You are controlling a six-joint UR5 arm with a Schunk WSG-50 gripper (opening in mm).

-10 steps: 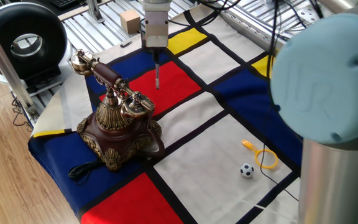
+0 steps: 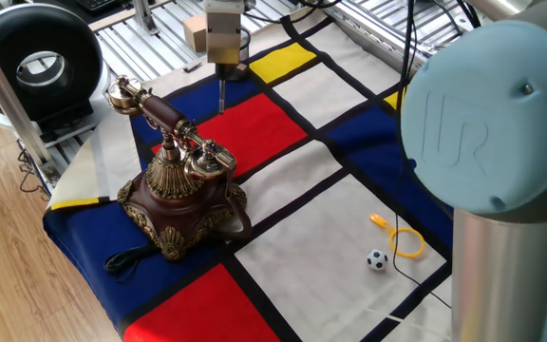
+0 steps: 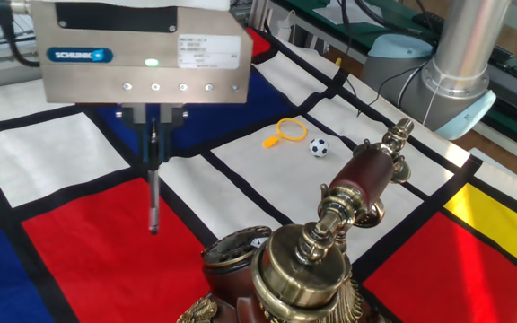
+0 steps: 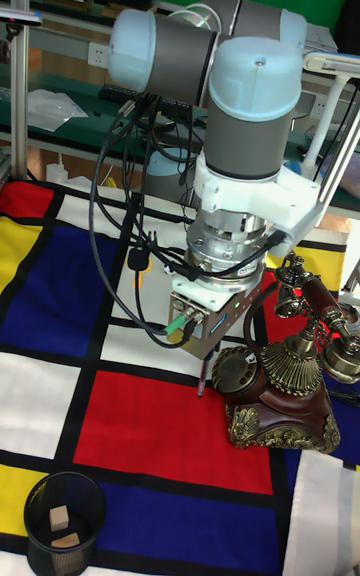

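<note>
My gripper [image 3: 153,229] hangs pointing down from its grey housing, above the red patch of the cloth. Its slim fingers [image 3: 155,193] are together and look shut, with nothing visible between them. An antique-style telephone [image 2: 174,185], dark red-brown with brass trim, stands on the cloth with its handset on the cradle. In the third exterior view the gripper [image 4: 201,393] is just left of the telephone [image 4: 282,389], apart from it. A small soccer ball [image 3: 319,148] rests beside a yellow ring with a handle [image 3: 292,130] on a white patch.
A black mesh cup [image 4: 64,517] holding wooden blocks stands at the near left in the third exterior view. One wooden block [image 2: 195,32] shows behind the arm in the first. The patterned cloth [image 2: 302,275] is bare across most of its middle. A black cord [image 2: 136,256] lies by the telephone.
In the first exterior view my gripper has moved left and slightly up the picture, over the red patch toward the blue one. The telephone, ball and yellow ring have stayed put.
</note>
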